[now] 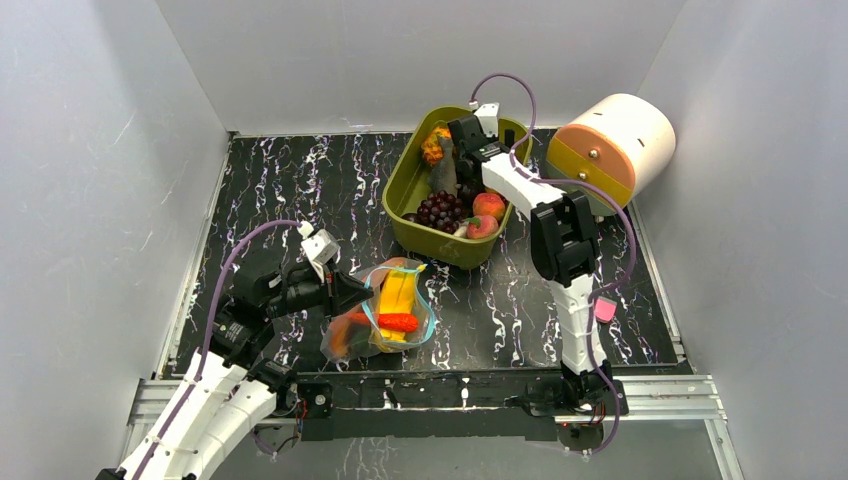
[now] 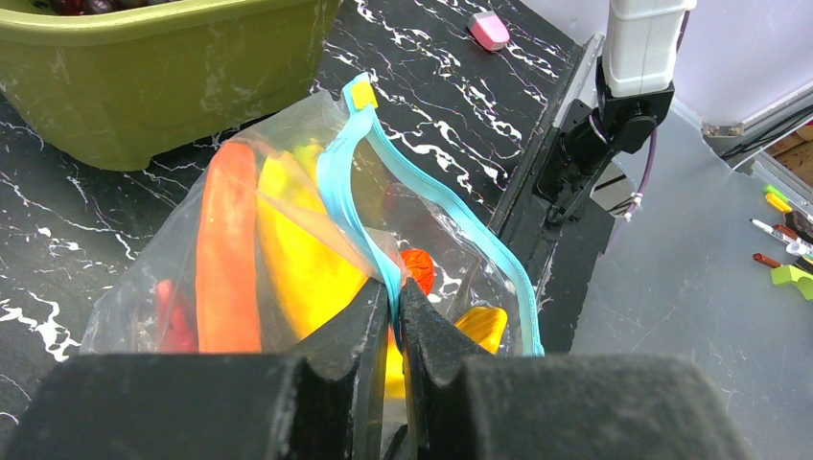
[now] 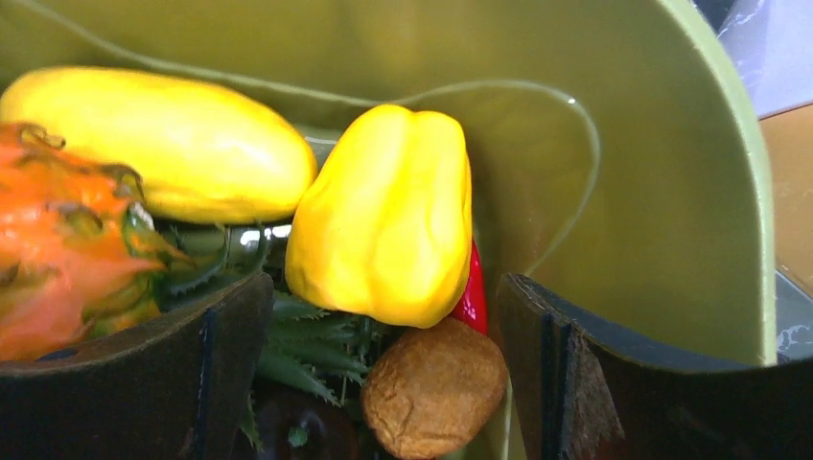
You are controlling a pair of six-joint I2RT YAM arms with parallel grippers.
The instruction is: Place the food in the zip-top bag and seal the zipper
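The clear zip top bag (image 1: pixel 352 338) lies at the table's front with its blue zipper rim (image 2: pixel 336 182) spread apart. Through the film show an orange carrot-like piece (image 2: pixel 228 249), a yellow piece (image 2: pixel 292 244) and a red-orange one (image 1: pixel 398 322). My left gripper is shut on the bag's zipper edge, pinched between its fingertips. Inside the green bin (image 1: pixel 398 215), my right gripper stands open above the food. A yellow bell pepper (image 3: pixel 383 216) lies just ahead of its fingers, with a brown potato-like item (image 3: pixel 436 391) between them, lower down.
The bin also holds a yellow oblong fruit (image 3: pixel 163 144), an orange spiky fruit (image 3: pixel 67 249), grapes (image 1: pixel 441 211) and peaches (image 1: pixel 488 207). A cream and orange bread box (image 1: pixel 620 140) stands at back right. Bare table lies right of the bag.
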